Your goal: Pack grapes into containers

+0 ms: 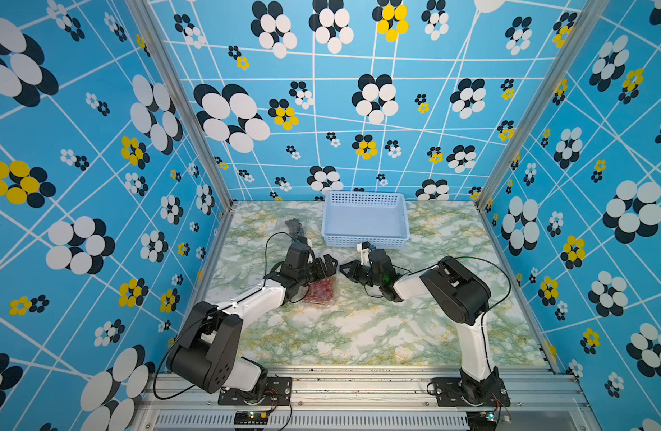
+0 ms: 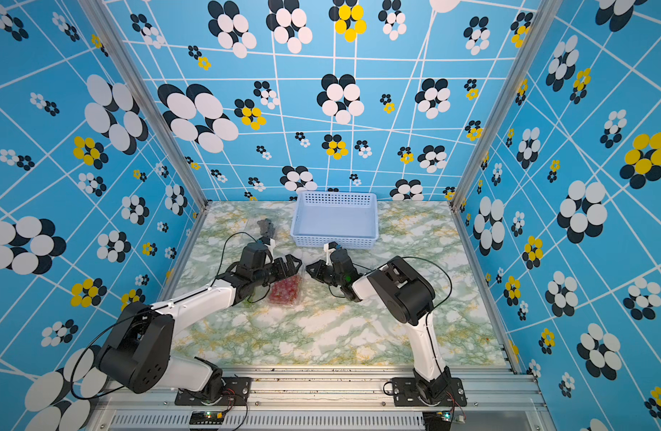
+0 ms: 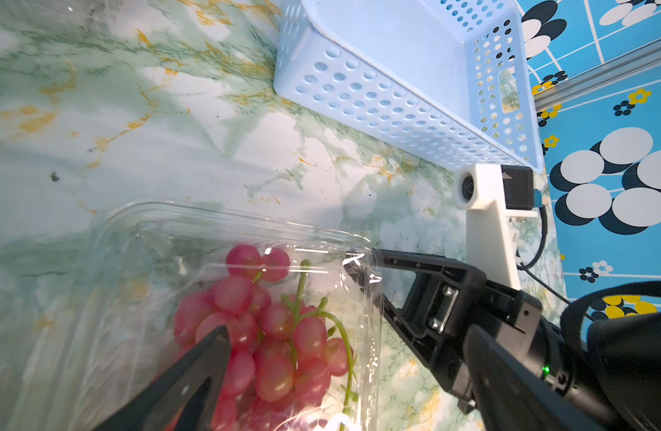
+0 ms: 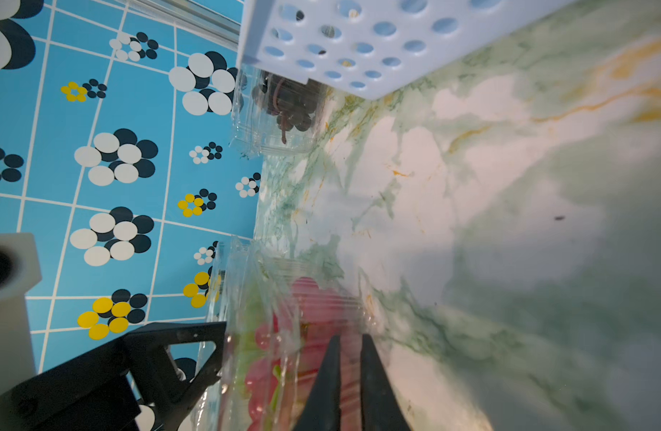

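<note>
A clear lidded box of red grapes (image 1: 319, 291) lies on the table under and in front of my left gripper (image 1: 331, 265). In the left wrist view its clear rim (image 3: 258, 227) crosses the picture, with red grapes (image 3: 272, 344) and green stems inside. My left gripper is open, its fingers (image 3: 188, 384) wide apart over the box. From the right, my right gripper reaches the box's back right corner, its fingertips slightly parted. Whether they touch the rim is hard to tell. A second clear box with dark grapes (image 4: 283, 107) stands farther back, left of the basket.
An empty light blue basket (image 1: 366, 242) with holed walls stands at the back middle of the table, just behind both grippers. The two grippers are close together. Front and right of the marble-patterned table (image 1: 416, 330) are clear.
</note>
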